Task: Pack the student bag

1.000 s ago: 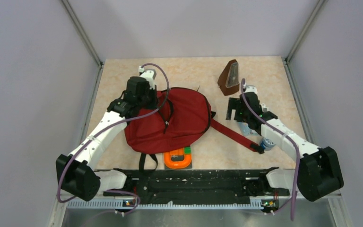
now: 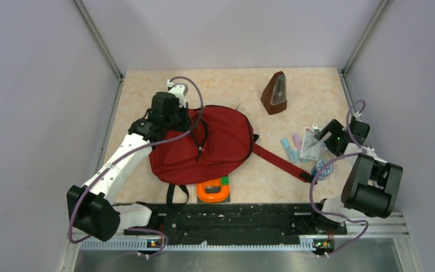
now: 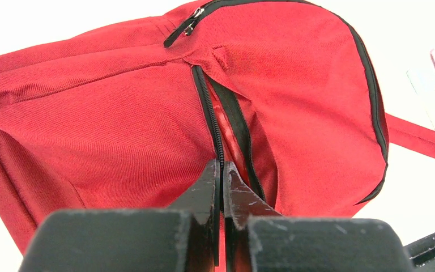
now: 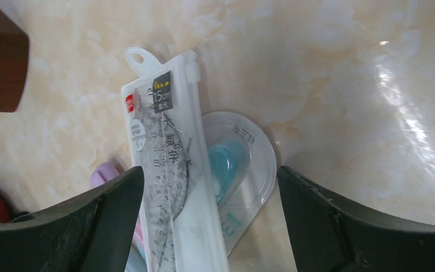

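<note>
A red bag (image 2: 221, 141) lies on the table with an unzipped opening. Over it my left gripper is shut, tips at the black zipper; whether anything thin is between them is unclear. At the right, my right gripper stands open astride a clear pouch (image 4: 167, 158) with printed contents and a clear rounded package (image 4: 241, 130) holding something teal, both lying on the table. Pink (image 2: 296, 139) and light-blue sticks (image 2: 286, 146) lie beside them, with a round blue-and-white tin (image 2: 322, 170) nearer the front.
A brown case (image 2: 272, 96) with a clear window stands at the back. An orange object (image 2: 214, 192) lies under the bag's front edge. A red strap (image 2: 280, 161) reaches toward the tin. The table (image 2: 317, 90) is clear at back right.
My right gripper has moved right, away from the bag's side, and now hovers at the pouch and package. The left arm has not visibly moved.
</note>
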